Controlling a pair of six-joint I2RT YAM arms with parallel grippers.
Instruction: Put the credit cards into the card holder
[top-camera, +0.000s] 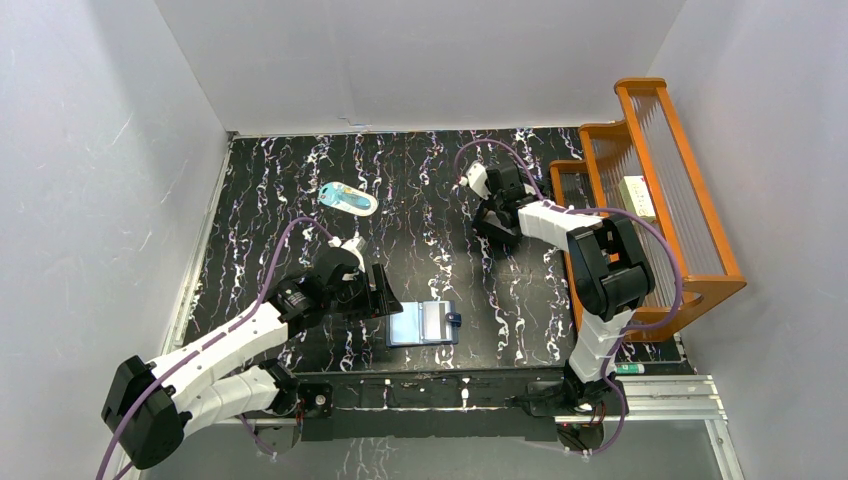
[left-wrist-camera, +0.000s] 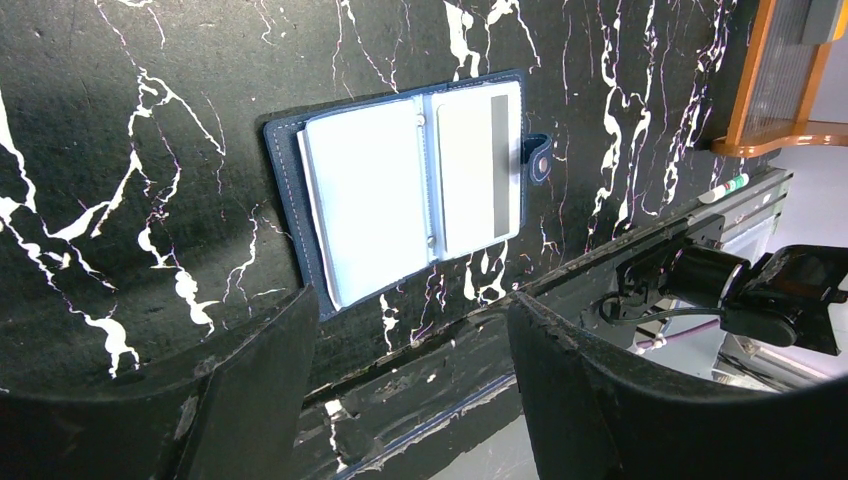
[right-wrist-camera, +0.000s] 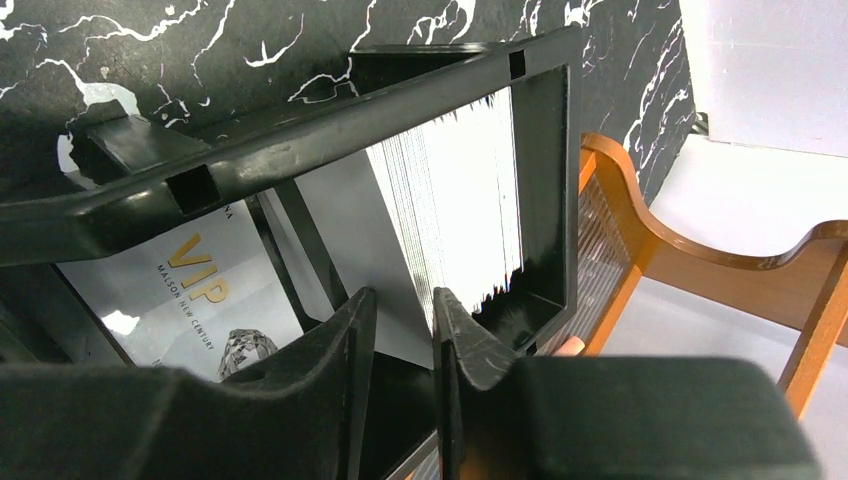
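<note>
The card holder lies unfolded on the dark marbled table, a blue cover with clear pockets, and a card with a dark stripe shows in its right half. Above its near side my left gripper is open and empty. In the right wrist view a black box holds a row of upright white cards with a grey-faced front card. My right gripper is part open at that front card's lower edge, its fingers apart. Whether a fingertip is behind the card I cannot tell.
A VIP card rests in the box's other compartment. An orange wooden rack stands at the right, with a cream box on it. A blue-and-white package lies at the back left. The table's middle is clear.
</note>
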